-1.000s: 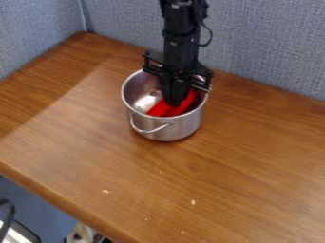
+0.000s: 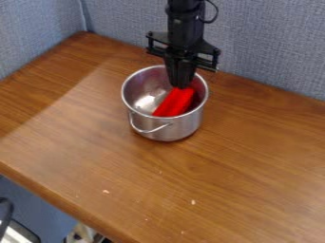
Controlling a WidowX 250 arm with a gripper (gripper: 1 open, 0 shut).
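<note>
A steel pot [image 2: 143, 120] with a wire handle stands on the wooden table. Inside it lies a red elongated object [image 2: 174, 102], slanting along the pot's right part. My black gripper [image 2: 181, 78] is above the pot at its back right, its fingertips close over the upper end of the red object. Whether the fingers are open or shut, and whether they touch the object, I cannot tell.
The wooden table [image 2: 89, 171] is clear around the pot, to the left, right and front. A grey-blue padded wall [image 2: 273, 47] runs along the back. At the lower left, beyond the table's edge, some dark equipment shows.
My gripper has risen and moved back from inside the pot, uncovering more of the red object.
</note>
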